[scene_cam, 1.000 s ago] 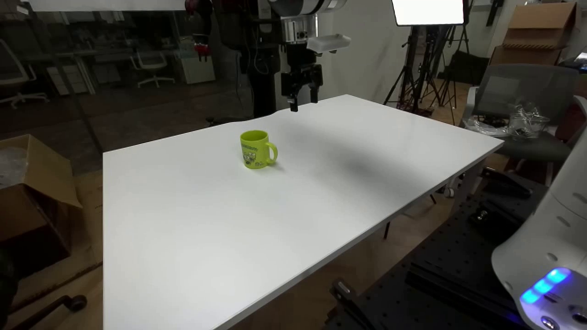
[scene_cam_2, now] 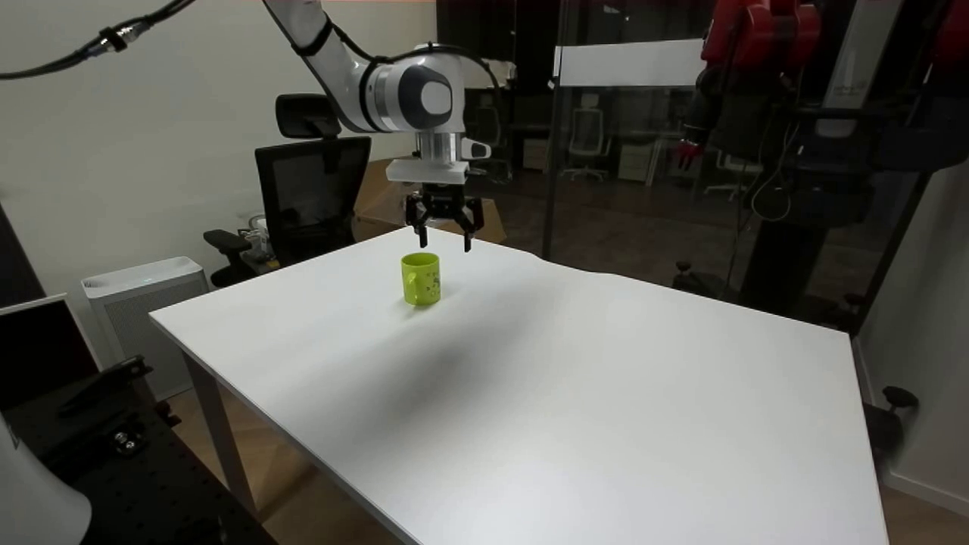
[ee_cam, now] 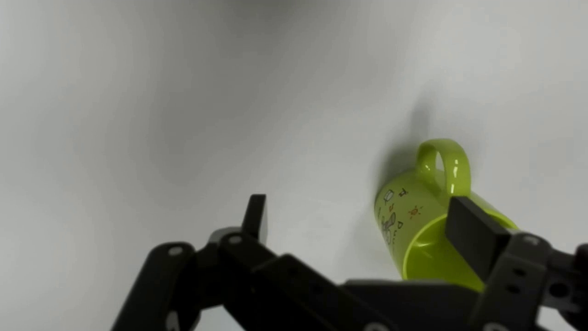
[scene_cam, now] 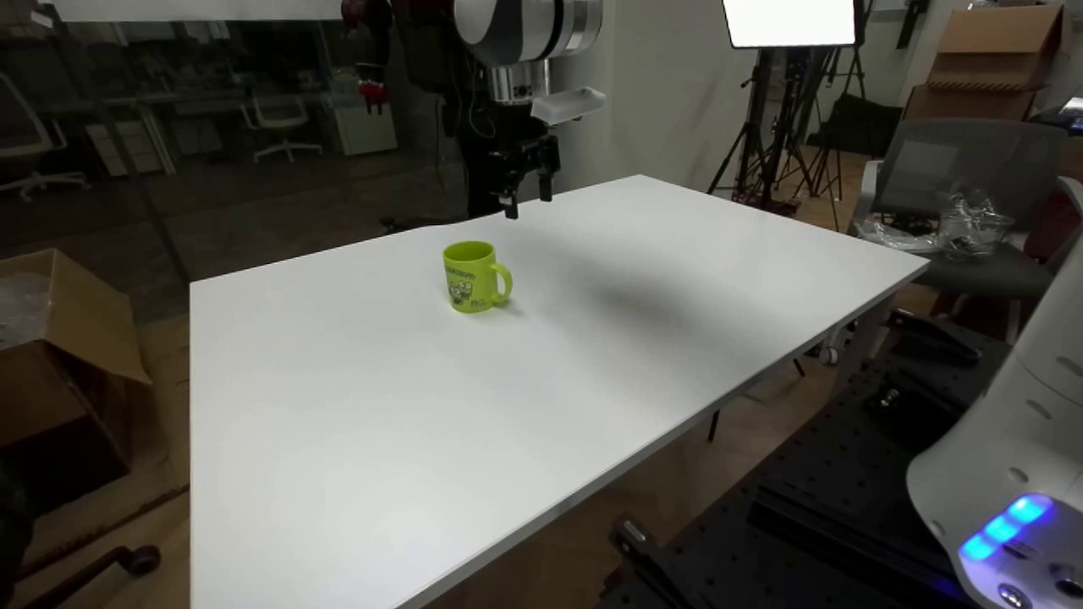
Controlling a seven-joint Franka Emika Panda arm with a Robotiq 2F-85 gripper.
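Observation:
A lime-green mug (scene_cam: 470,279) with printed figures stands upright on the white table (scene_cam: 406,426). Its handle points right in exterior view 1. My gripper (scene_cam: 529,207) hangs above the table, higher than the mug's rim, fingers spread and nothing between them. From the other side, in exterior view 2, the gripper (scene_cam_2: 445,244) shows over and slightly right of the mug (scene_cam_2: 420,280). Looking down in the wrist view, the right finger (ee_cam: 475,231) covers part of the mug's opening, while the mug (ee_cam: 413,207) shows its handle toward the top of the picture.
Apart from the mug, the tabletop is bare, with wide free room all round. An office chair (scene_cam_2: 313,200) stands past the table's far left edge in exterior view 2. An open cardboard box (scene_cam: 71,355) lies off the table's left side.
In exterior view 1 my gripper has shifted left, toward the mug, and appears slightly lower. It was open before as well. The mug has not moved.

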